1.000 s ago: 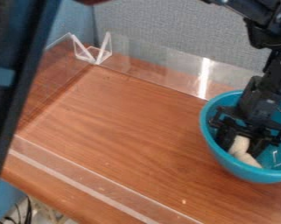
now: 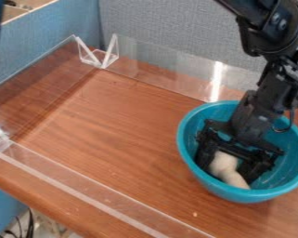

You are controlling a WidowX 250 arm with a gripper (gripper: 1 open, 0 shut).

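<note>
A teal bowl [image 2: 186, 149] stands on the wooden table at the right. My black gripper [image 2: 238, 156] reaches down into it from the upper right, its fingers low in the bowl around a pale, elongated object [image 2: 226, 168]. The log-like shape of that object is partly hidden by the gripper, and whether the fingers touch it or how far apart they are is hard to see.
Clear plastic walls with white corner brackets [image 2: 99, 56] edge the table [image 2: 101, 139]. The middle and left of the tabletop are clear. Blue panels and loose cables lie beyond the left edge.
The bowl, with my gripper and the pale object in it, has moved to the left across the table over the last second.
</note>
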